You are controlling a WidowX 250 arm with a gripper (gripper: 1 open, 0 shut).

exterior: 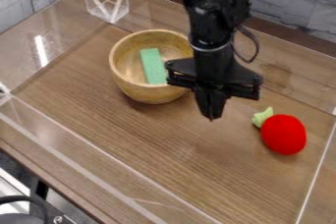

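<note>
My black gripper (pixel 205 98) hangs over the wooden table in the middle of the camera view, low and just right of a yellow bowl (pixel 132 65) that holds a green block (pixel 152 64). The arm hides part of the bowl's right side. The gripper looks shut, with nothing seen between its fingers. A red round object (pixel 282 136) with a small pale green piece (pixel 262 115) at its upper left lies on the right.
The table (pixel 144 169) is clear in front and at left. A clear plastic stand (pixel 108 0) stands at the back left near the table's edge. A black cable loops at the bottom left.
</note>
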